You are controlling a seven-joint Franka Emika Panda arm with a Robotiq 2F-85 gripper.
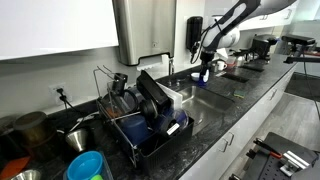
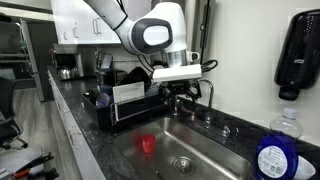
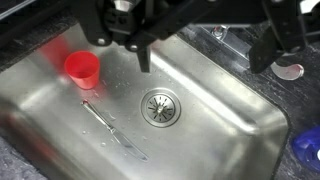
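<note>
My gripper is open above the sink, its two dark fingers wide apart with nothing between them. Below it lies the steel sink basin (image 3: 205, 135) with a round drain (image 3: 160, 107). In the wrist view, a red cup (image 3: 82, 68) stands inside the basin, left of the fingers. A thin metal utensil (image 3: 115, 130) lies on the basin floor between cup and drain. From exterior view 2, the red cup (image 2: 149, 144) shows under the white arm (image 2: 160, 38), well below it.
A faucet (image 2: 208, 100) rises behind the sink. At the sink's side stands a clear bottle with blue contents (image 2: 275, 155). A loaded dish rack (image 1: 150, 120) occupies the counter, with a blue container (image 1: 87, 166) in front of it in exterior view 1.
</note>
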